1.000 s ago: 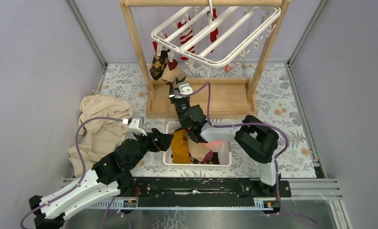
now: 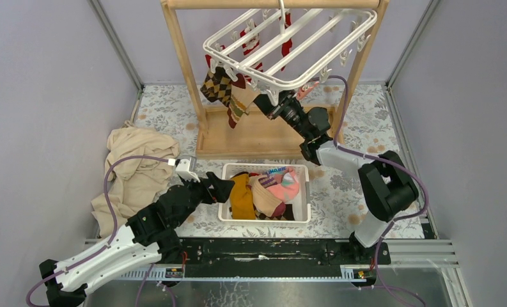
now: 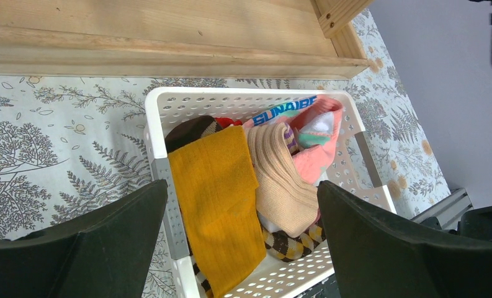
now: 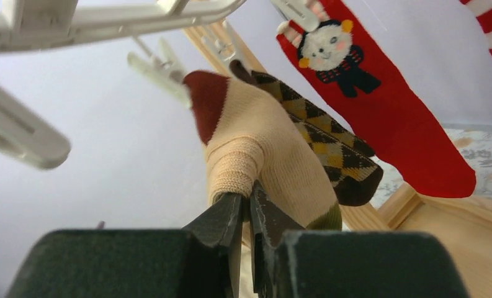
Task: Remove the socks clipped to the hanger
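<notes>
A white hanger (image 2: 282,45) with clips holds several socks: an argyle sock (image 4: 342,161), a red sock (image 4: 392,124) with a figure, and a beige sock (image 4: 262,143). My right gripper is shut on the beige sock's ribbed cuff, the sock still beside its clip. My left gripper (image 2: 215,188) stands open beside a white basket (image 3: 169,93) of socks, including a mustard sock (image 3: 215,198) and pink ones.
A wooden frame (image 2: 174,38) carries the hanger over a wooden tray base (image 2: 263,150). A crumpled beige cloth (image 2: 132,166) lies at the left. Grey walls close in both sides.
My right arm has moved up and to the right toward the hanger, with the beige sock drawn rightward at its gripper. The left arm has stayed still.
</notes>
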